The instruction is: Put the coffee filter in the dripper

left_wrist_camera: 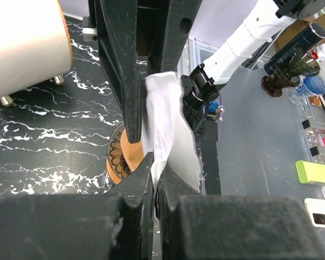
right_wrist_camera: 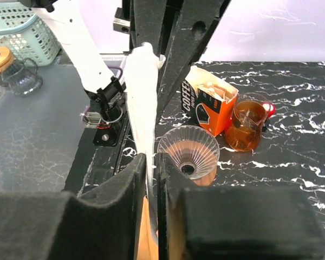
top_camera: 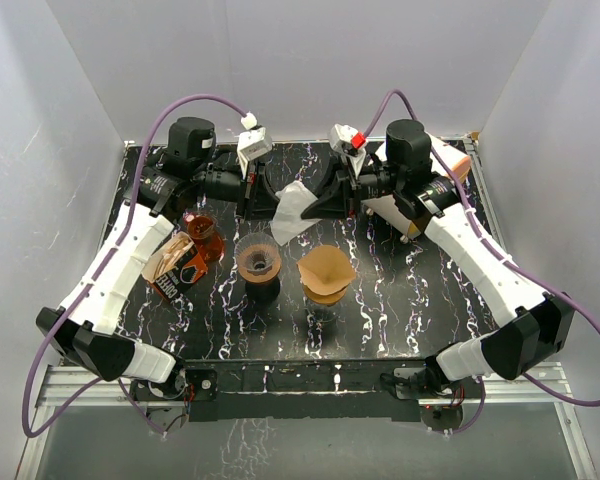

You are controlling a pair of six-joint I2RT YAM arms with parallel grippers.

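Observation:
A white paper filter hangs in the air between both grippers, above the table. My left gripper is shut on one edge of it. The filter runs down between the fingertips of my right gripper; these stand slightly apart, so this gripper is open around the paper. In the left wrist view, the right gripper's fingers spread visibly beside the filter. The clear ribbed dripper sits below and to the left, upright with its cone bare.
Brown filters in a holder stand right of the dripper. At left are an orange and black filter box and an amber glass jug. A white appliance stands at back right. The table's front middle is free.

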